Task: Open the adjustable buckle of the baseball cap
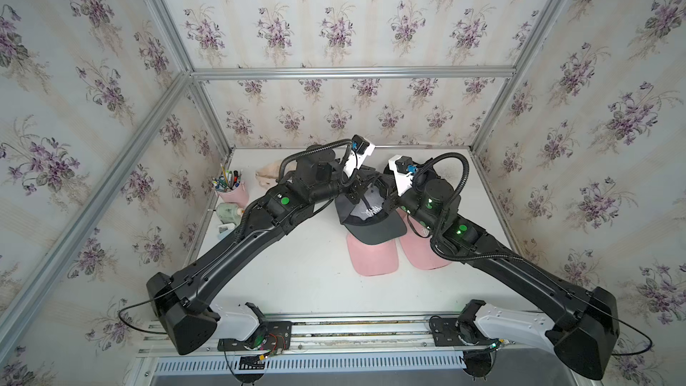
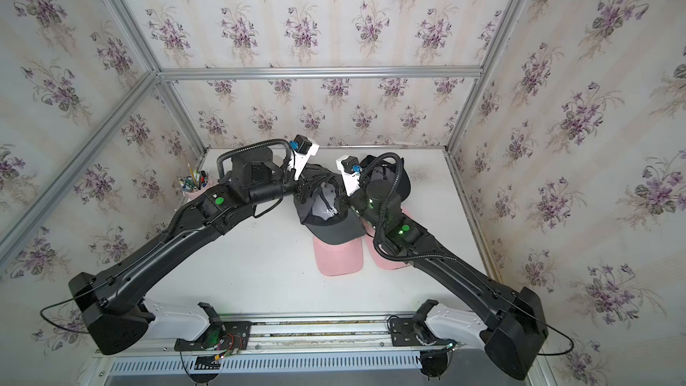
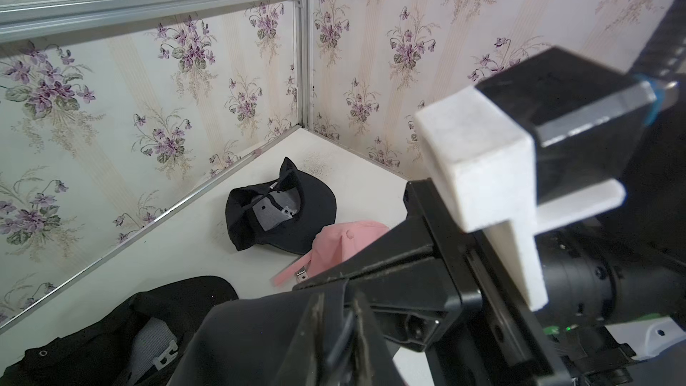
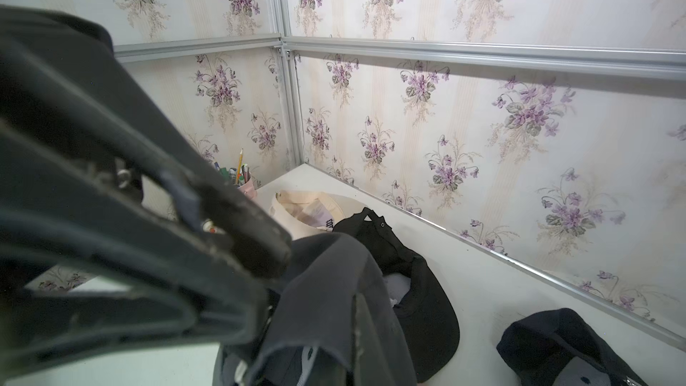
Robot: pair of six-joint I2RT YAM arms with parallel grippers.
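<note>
A dark grey cap (image 1: 375, 228) is held up between my grippers at the middle, its grey lining facing up. My left gripper (image 1: 357, 189) is at its upper left, my right gripper (image 1: 393, 196) at its right. In the left wrist view, my left fingertips (image 3: 336, 336) press on dark fabric, a thin strip between them. In the right wrist view, my right fingers (image 4: 357, 343) are on the cap's fabric. The buckle is largely hidden by the grippers.
Pink caps (image 1: 371, 261) lie beneath the held cap. Black caps (image 3: 278, 207) and a beige cap (image 4: 300, 207) lie toward the back. A pen cup (image 1: 232, 189) stands at the left. The front left of the table is clear.
</note>
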